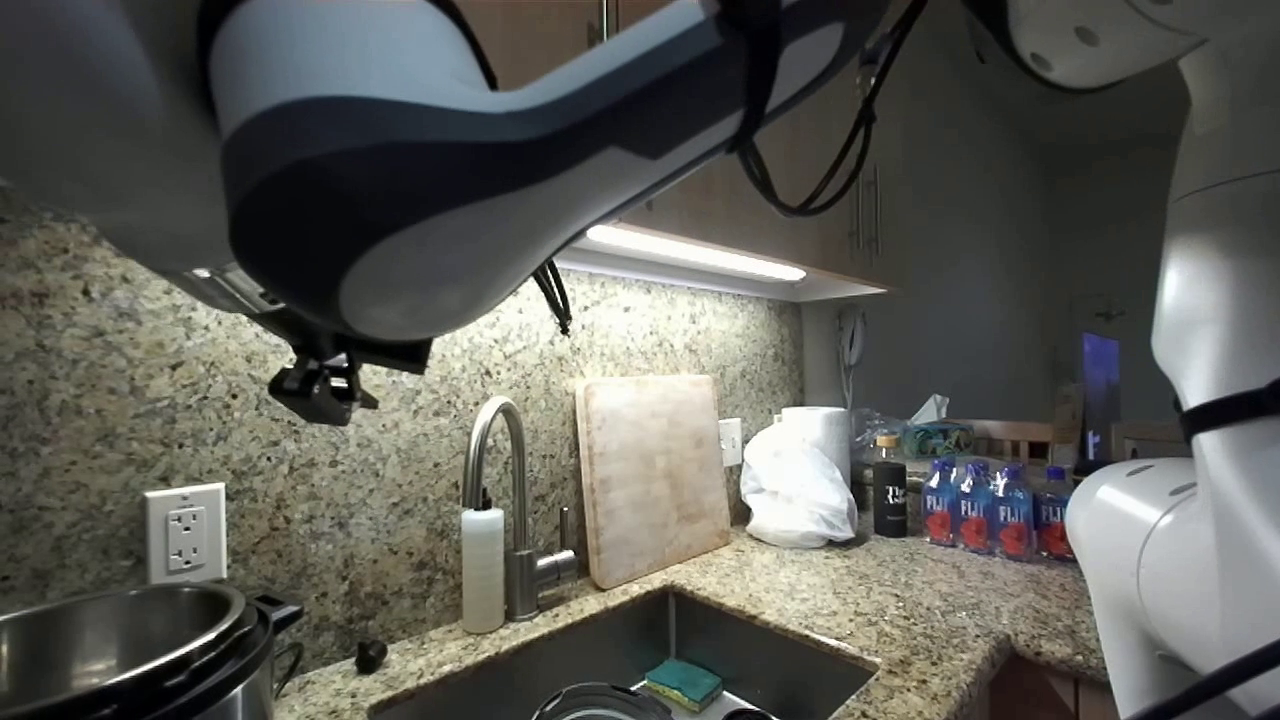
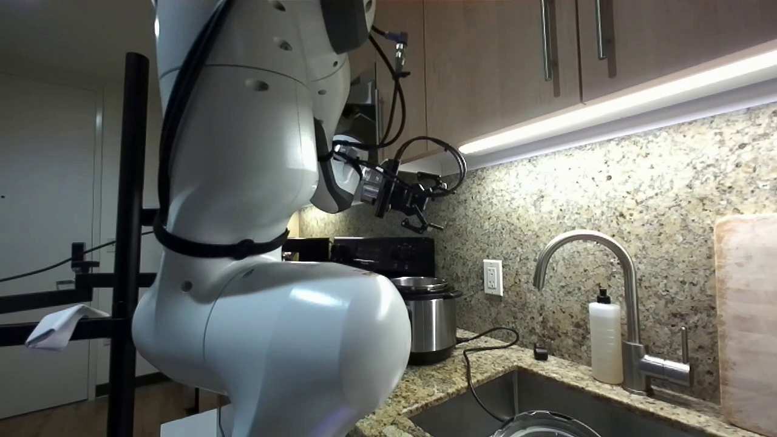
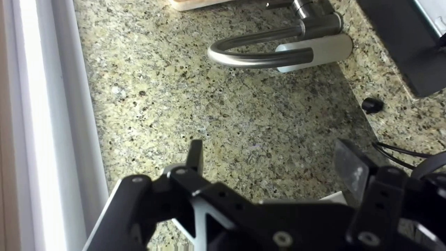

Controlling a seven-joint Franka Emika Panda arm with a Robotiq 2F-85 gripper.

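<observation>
My gripper is open in the wrist view, its two fingers wide apart and the granite backsplash, faucet and soap bottle beyond them. In exterior view 2 the gripper hangs in the air above and near the steel pot, in front of the backsplash. Exterior view 1 shows part of the gripper high to the left of the faucet, touching nothing. Inside the sink lie a green and yellow sponge and a round lid.
A soap bottle stands beside the faucet, and a cutting board leans on the backsplash. Water bottles and a white bag occupy the back right. Upper cabinets overhang the counter. Counter at the right front is clear.
</observation>
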